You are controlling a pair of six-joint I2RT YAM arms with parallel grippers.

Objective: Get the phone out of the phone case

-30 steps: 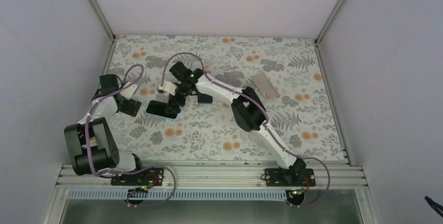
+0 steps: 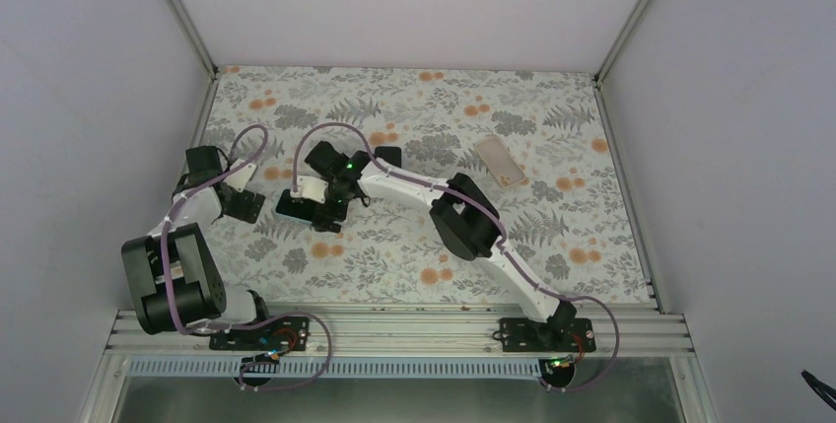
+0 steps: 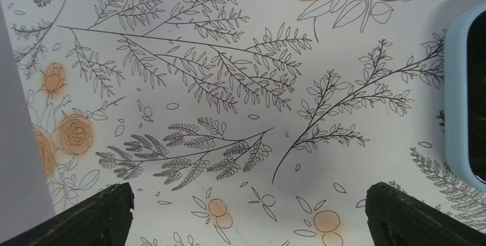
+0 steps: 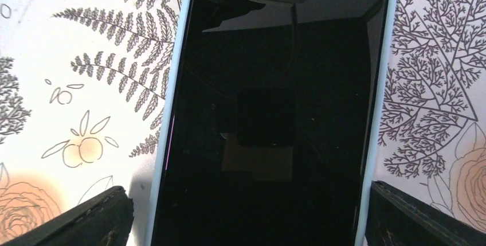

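A phone with a black screen in a light blue case lies flat, screen up, at the left of the table. My right gripper hangs over its right end, hiding part of it. In the right wrist view the phone screen sits between the open fingers. One fingertip is right against the case's edge, while the other stands a little apart from the opposite edge. Left of the phone, my left gripper is open and empty; its wrist view catches the blue case edge at the far right.
A second dark, flat object lies behind the right arm, partly covered by it. A beige, shallow rectangular piece rests farther right. The right half of the patterned table is mostly clear.
The right arm shifted over the phone's right end, coming lower and toward the front-left. It now covers the dark object's front part and leaves its rear showing. The left arm is nearly still.
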